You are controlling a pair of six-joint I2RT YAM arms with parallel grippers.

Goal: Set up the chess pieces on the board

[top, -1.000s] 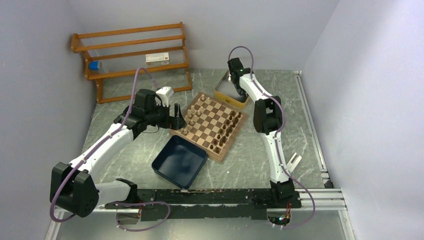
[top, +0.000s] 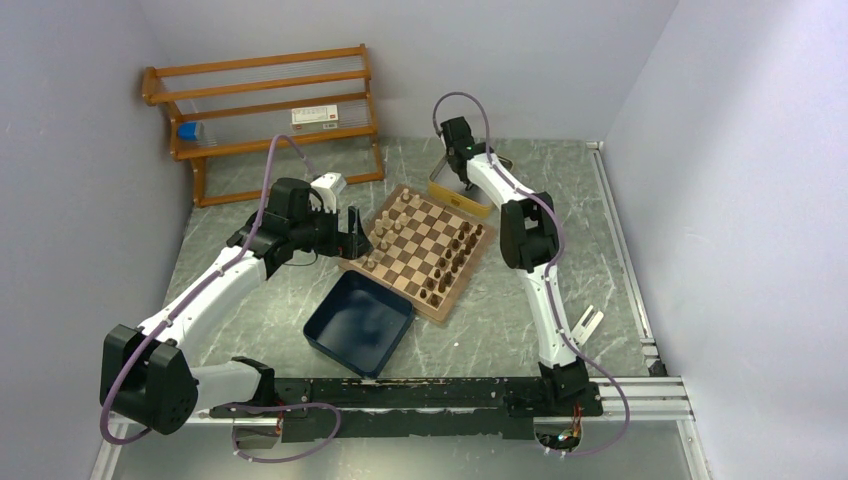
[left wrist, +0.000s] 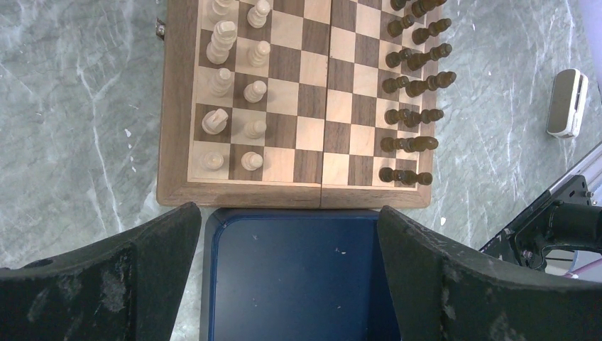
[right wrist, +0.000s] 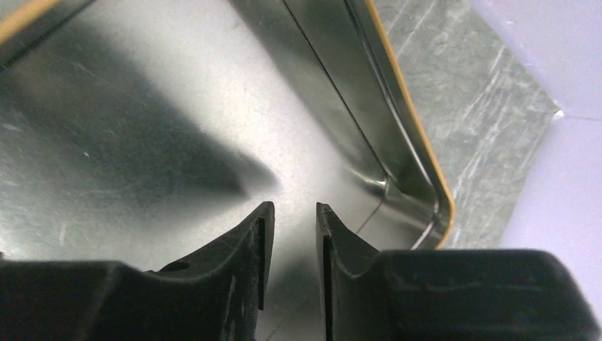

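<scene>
The wooden chessboard (left wrist: 177, 106) lies in the middle of the floor. Light pieces (left wrist: 221, 42) stand in two rows along its left edge in the left wrist view, dark pieces (left wrist: 419, 85) in two rows along the right. The board's far end is cut off there. My left gripper is wide open near the board's light side, holding nothing. Inside the yellow-sided metal tin (top: 459, 199) is my right gripper, its fingers parted by a narrow gap with nothing between them. Bare metal is all that shows of the tin's floor in the right wrist view.
A dark blue tray (top: 358, 320), seemingly empty, stands close against the board's near end. A wooden rack (top: 270, 145) holding a white box (top: 315, 114) is at the back left. A small white object (top: 587, 326) lies at right. Floor right of the board is clear but for the small white object and the right arm.
The right arm has swung left over the tin, from its right part toward its middle. Left arm, board and pieces look unmoved.
</scene>
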